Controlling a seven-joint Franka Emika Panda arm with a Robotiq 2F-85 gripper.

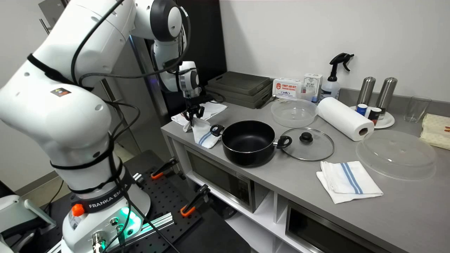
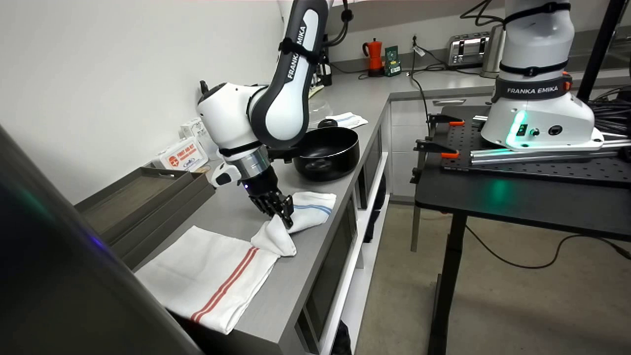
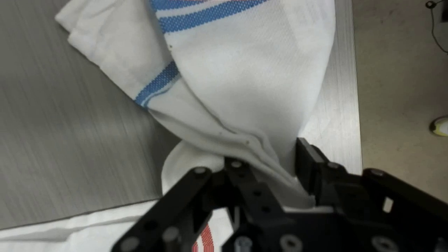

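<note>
A white towel with blue stripes (image 3: 247,63) lies bunched at the counter's front edge, left of the black pot in exterior view 1. My gripper points down at its near end. The fingers stand part open, with a raised fold of cloth running between the two fingers; whether both pads touch it cannot be told. In exterior view 2 the gripper (image 2: 285,220) is down at the cloth's bunched corner. A second white towel with red stripes (image 2: 201,275) lies flat beside it, partly under the bunched end.
The black pot (image 1: 249,145) stands close to the blue-striped towel, its glass lid (image 1: 310,147) to the right. Stacked grey trays (image 1: 240,88) sit behind. Another folded towel (image 1: 350,181) lies farther right. The counter's front edge is very near the gripper.
</note>
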